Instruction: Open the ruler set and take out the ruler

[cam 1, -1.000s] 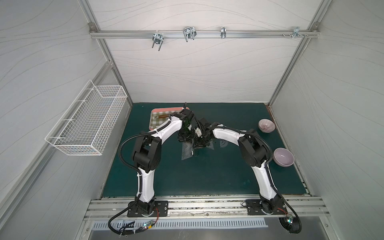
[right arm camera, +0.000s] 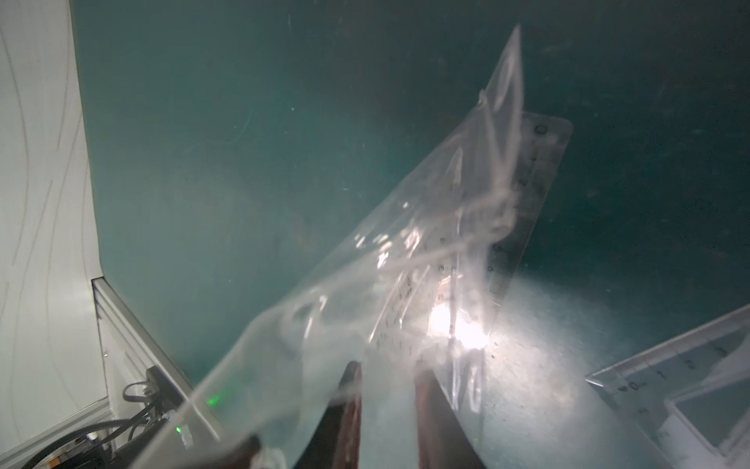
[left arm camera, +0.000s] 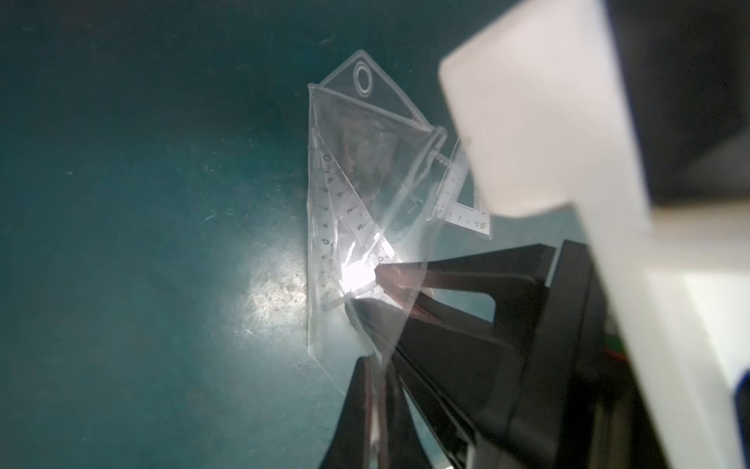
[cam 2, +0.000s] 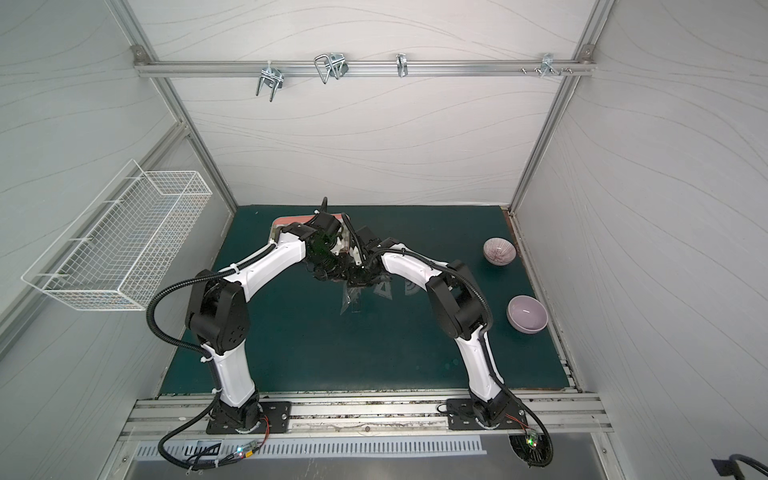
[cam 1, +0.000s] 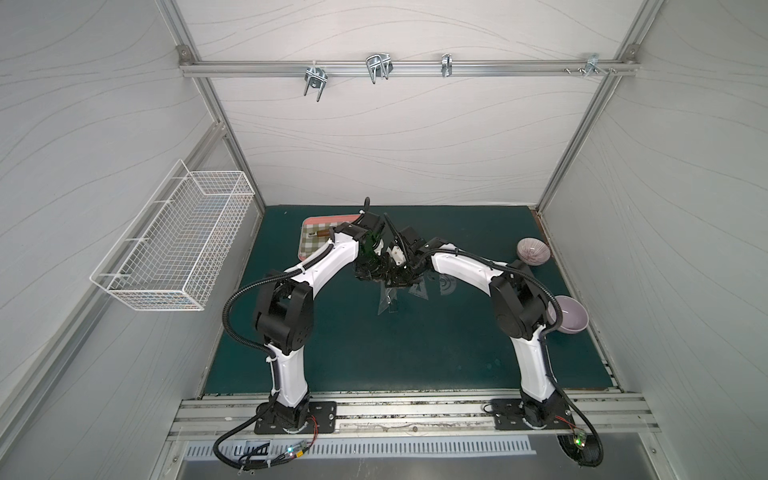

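A clear plastic pouch hangs over the table, its eyeleted flap pointing away in the left wrist view. My left gripper is shut on the pouch's near corner. Close beside it, my right gripper stands open, its fingers apart and close to the pouch film. A transparent ruler with black markings shows through and past the film; I cannot tell whether it lies inside the pouch or beneath it. A clear set square lies to the right on the table. Both grippers' tips are mostly hidden in the top views.
A protractor lies right of the set square. A pink-rimmed tray stands at the back left, partly behind my left arm. Two bowls, one patterned and one lilac, stand at the right edge. The front table is clear.
Both grippers have moved slightly up. The pouch has shifted a little right and turned, appearing narrower from above.
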